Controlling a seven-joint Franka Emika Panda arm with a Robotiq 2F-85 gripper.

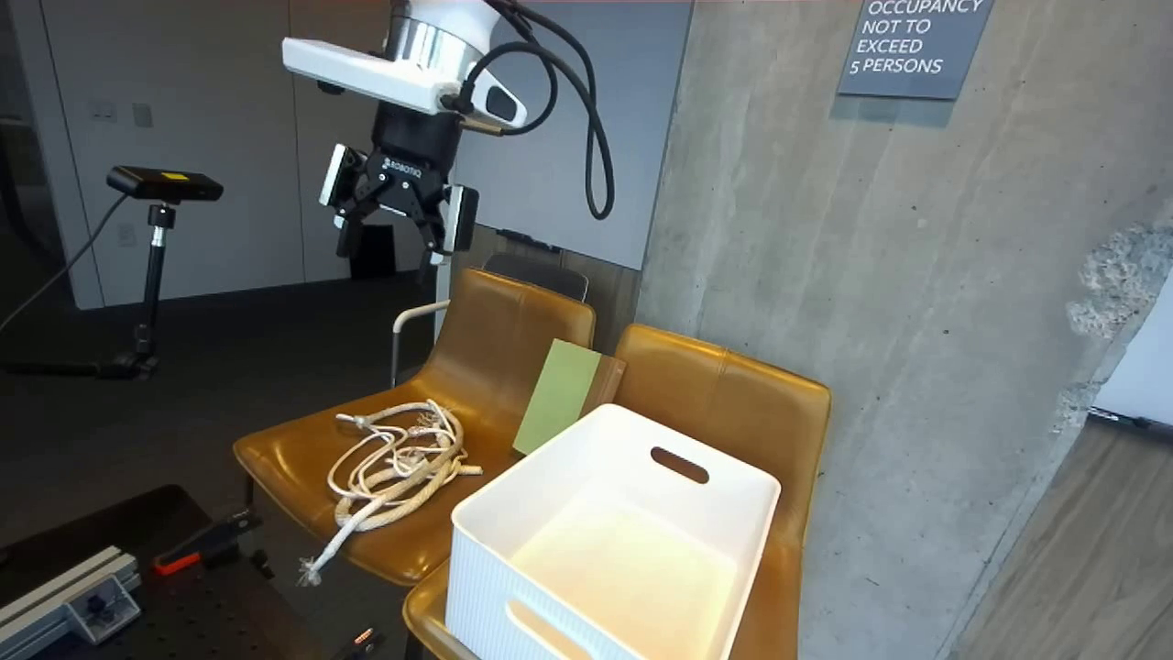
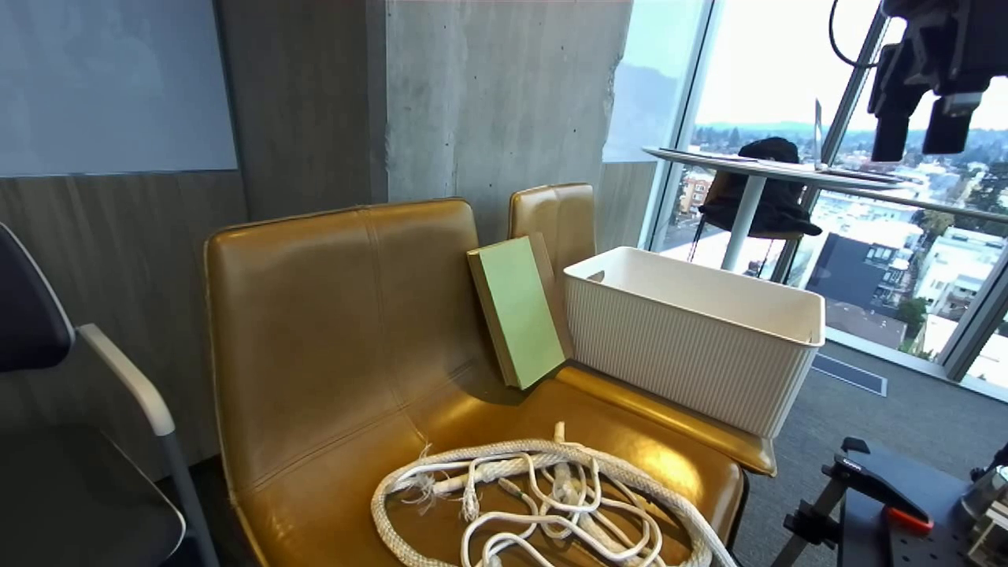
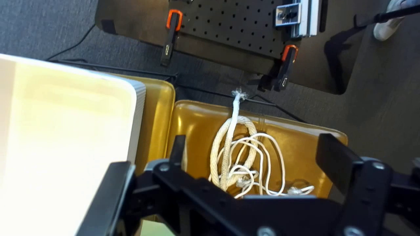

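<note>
My gripper (image 1: 387, 255) hangs open in the air above the left chair, nothing between its fingers. A loose tangle of cream and white rope (image 1: 398, 467) lies on that chair's seat, one frayed end hanging over the edge. In the wrist view the rope (image 3: 226, 159) shows below and between the spread fingers. An empty white bin (image 1: 649, 528) stands on the neighbouring chair. Between bin and chair back leans a green book (image 2: 520, 307). In the second exterior view the gripper (image 2: 912, 142) is at the top right, partly cut off.
Two tan leather chairs (image 2: 312, 331) stand side by side by a concrete wall (image 1: 935, 330). A dark perforated table (image 3: 232, 23) with orange-tipped clamps (image 3: 171, 37) lies in front of the seats. A camera on a stand (image 1: 163, 185) is at the left.
</note>
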